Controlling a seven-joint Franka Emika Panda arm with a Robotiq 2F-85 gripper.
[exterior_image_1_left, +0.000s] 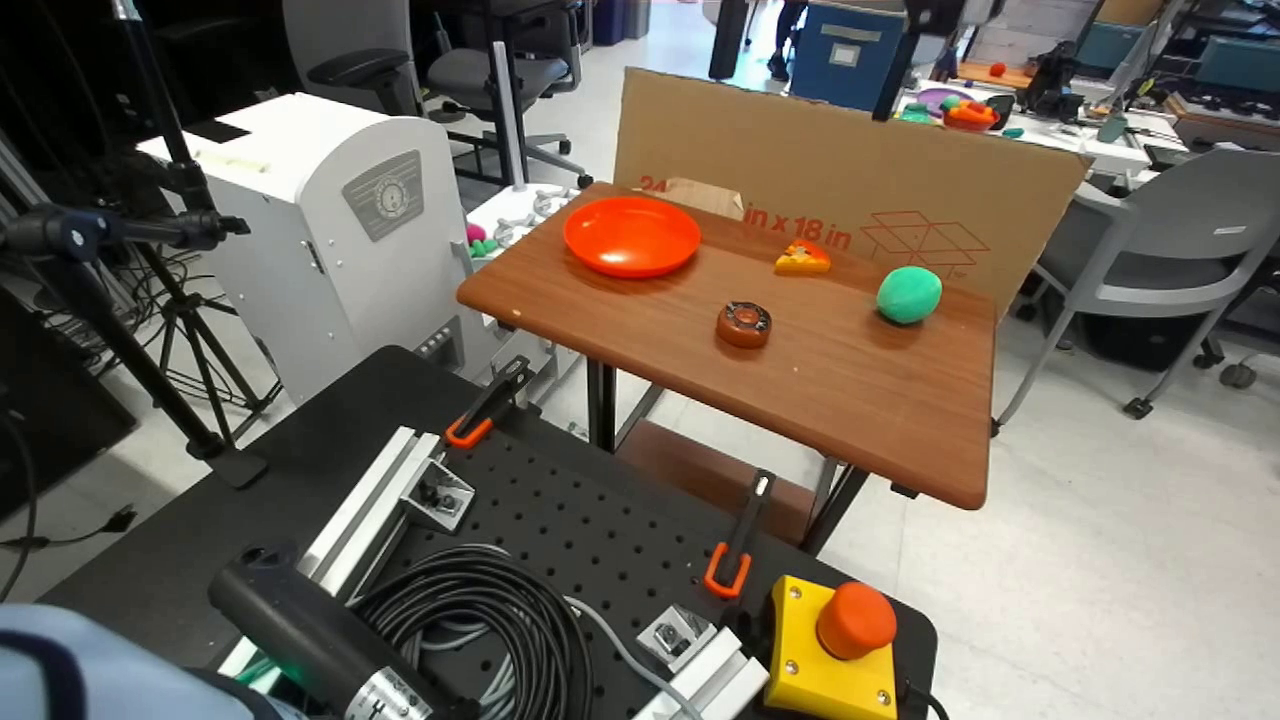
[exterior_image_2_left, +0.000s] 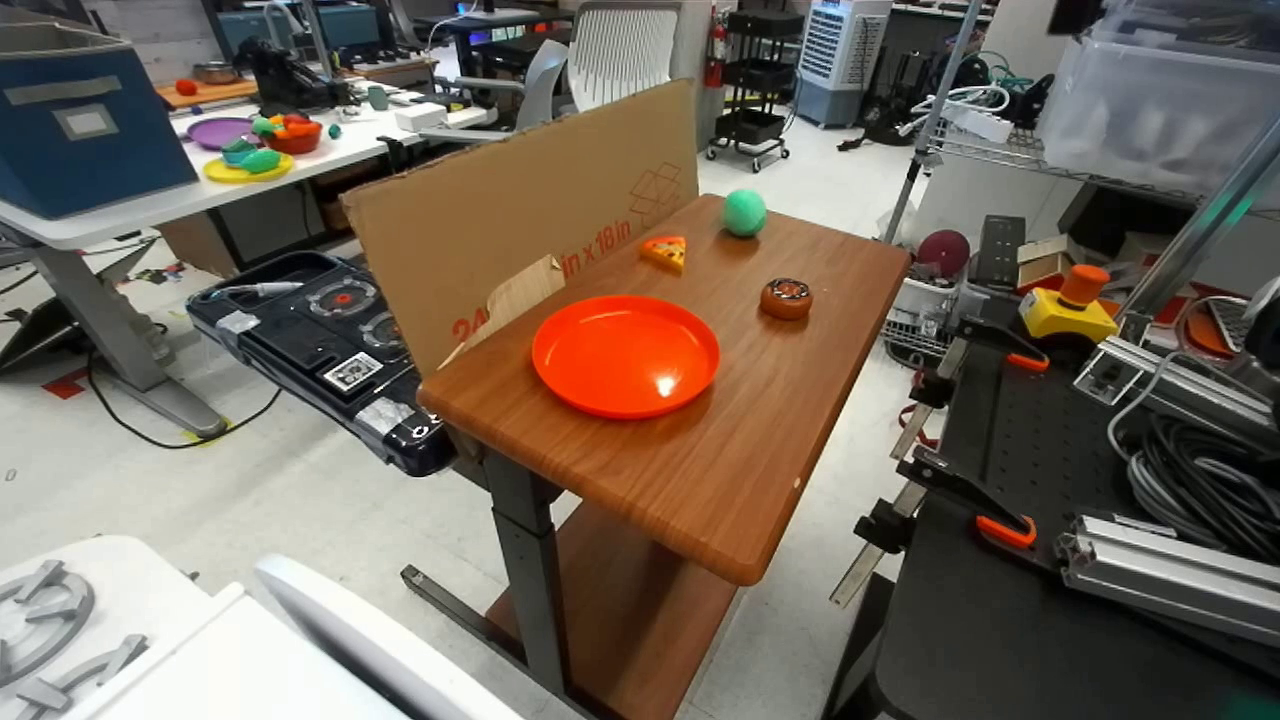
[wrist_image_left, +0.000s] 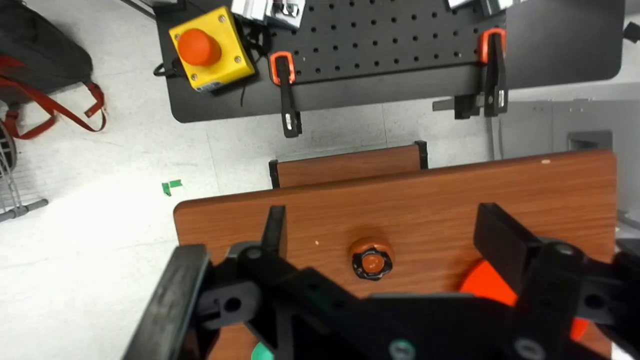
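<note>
My gripper stands open in the wrist view, its two dark fingers wide apart and nothing held between them. Below it on the brown table lies a small brown ring-shaped thing like a chocolate doughnut (wrist_image_left: 372, 259), apart from both fingers. At the top of exterior view 1 the fingertips (exterior_image_1_left: 726, 54) hang high over the table. An orange-red plate (exterior_image_2_left: 624, 360) rests empty near one end. A toy pizza slice (exterior_image_2_left: 665, 252) lies by the cardboard, and a green round thing (exterior_image_1_left: 908, 295) sits towards the other end. The gripper partly hides the plate and green thing in the wrist view.
An upright cardboard sheet (exterior_image_1_left: 828, 180) lines the table's far edge. Across a gap is a black bench (wrist_image_left: 384, 90) with clamps (wrist_image_left: 286, 96), coiled cables (exterior_image_1_left: 480, 624) and a yellow box with a red button (exterior_image_1_left: 840, 648). Bare tabletop (exterior_image_1_left: 864, 396) surrounds the doughnut.
</note>
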